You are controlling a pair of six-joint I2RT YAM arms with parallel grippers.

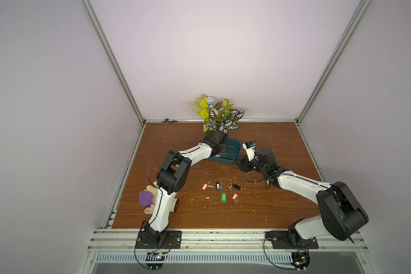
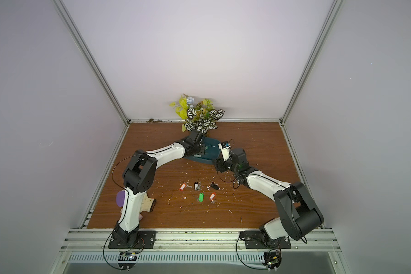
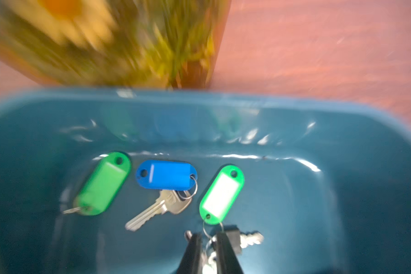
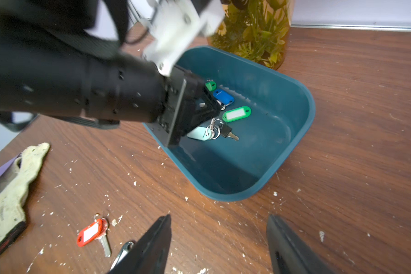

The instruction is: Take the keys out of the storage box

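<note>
The dark teal storage box (image 4: 260,180) stands at the back middle of the table. Inside it, the left wrist view shows a green tag (image 3: 102,185), a blue tag (image 3: 166,175) with a silver key (image 3: 157,210), and a green tag with a white label (image 3: 221,194), whose ring runs to a black-headed key (image 3: 246,239). Low in the box, my left gripper is shut on a key ring with silver metal between its fingertips; the lower part is cut off by the frame. My right gripper stands open and empty beside the box's right front.
Several key sets lie in front of the box, among them a red tag (image 1: 205,186), a black fob (image 1: 236,186) and a green tag (image 1: 223,197). Flowers (image 1: 219,114) stand close behind the box. A purple and beige item (image 1: 146,198) lies at the left. The right back table is clear.
</note>
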